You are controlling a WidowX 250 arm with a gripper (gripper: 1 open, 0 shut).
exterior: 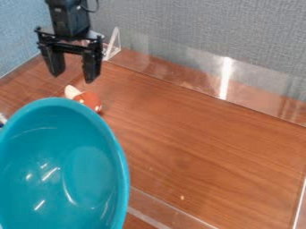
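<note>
My black gripper (pixel 72 63) hangs open at the upper left, its two fingers apart with nothing between them. Just below and a little right of it, a small orange-red object with a pale tip (pixel 85 100) lies on the wooden table. A large teal bowl (pixel 60 170) fills the lower left, empty inside.
A clear triangular plastic bracket (pixel 114 42) stands behind the gripper, partly hidden. The wooden table (pixel 209 148) is bare across the middle and right. Clear edging runs along the back and right, before grey and blue padded walls.
</note>
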